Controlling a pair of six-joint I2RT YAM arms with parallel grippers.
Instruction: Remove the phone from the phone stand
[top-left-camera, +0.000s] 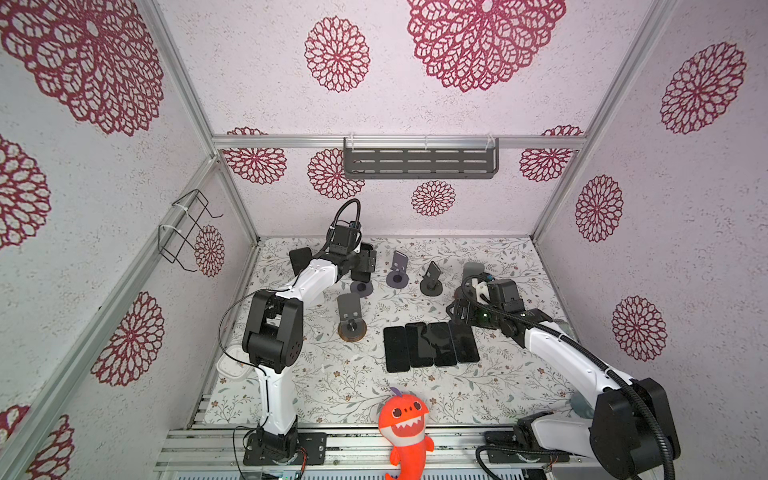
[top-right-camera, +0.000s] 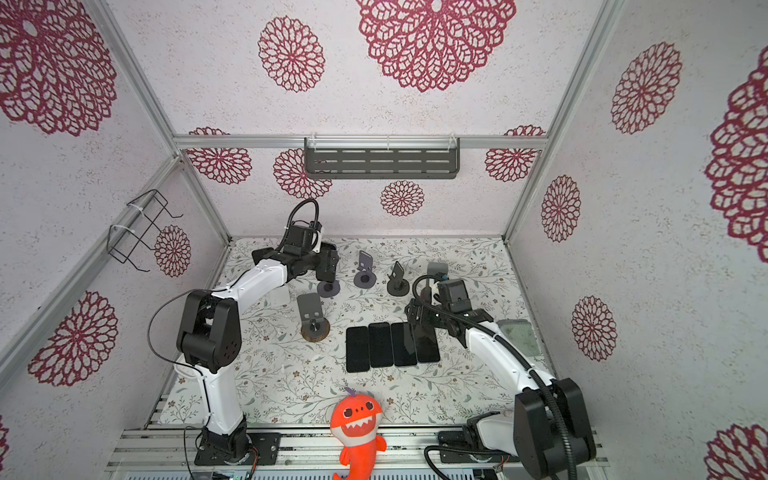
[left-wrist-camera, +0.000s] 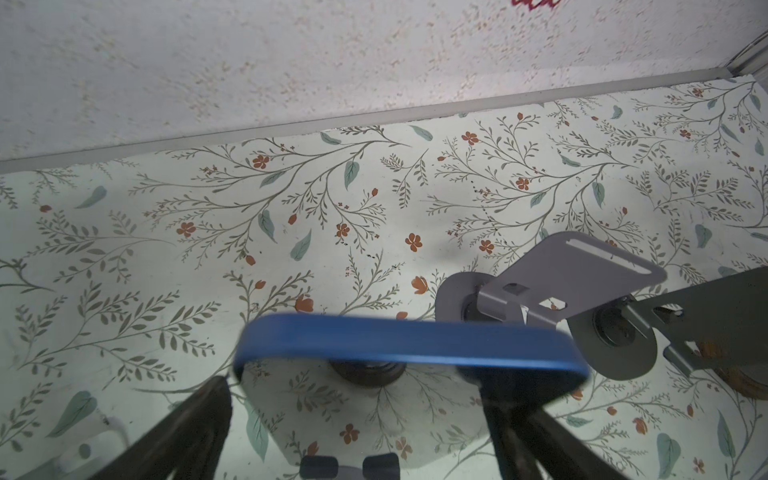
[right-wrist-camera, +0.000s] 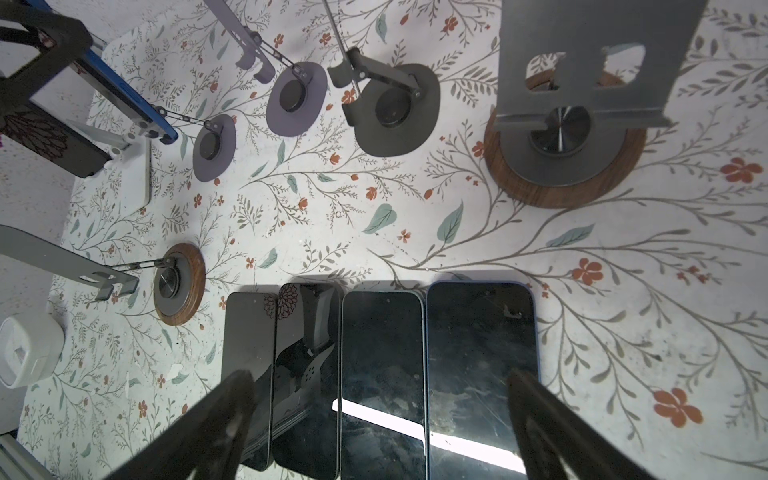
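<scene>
One phone (top-left-camera: 361, 274) stands nearly upright on a purple stand (top-left-camera: 361, 289) at the back left. My left gripper is open at its upper part, with dark fingers (left-wrist-camera: 188, 432) on either side. The phone's blurred blue edge (left-wrist-camera: 412, 340) crosses the left wrist view in front of them; whether the pads touch it cannot be told. The blue-edged side (right-wrist-camera: 128, 96) also shows in the right wrist view. My right gripper is open and empty above several phones (right-wrist-camera: 384, 360) lying side by side.
A second phone (right-wrist-camera: 52, 136) leans on a white stand at the far left. Empty stands are a purple one (top-left-camera: 398, 268), a dark grey one (top-left-camera: 432, 278) and two with wooden bases (right-wrist-camera: 560, 192). The front right table has a pale green bin on it.
</scene>
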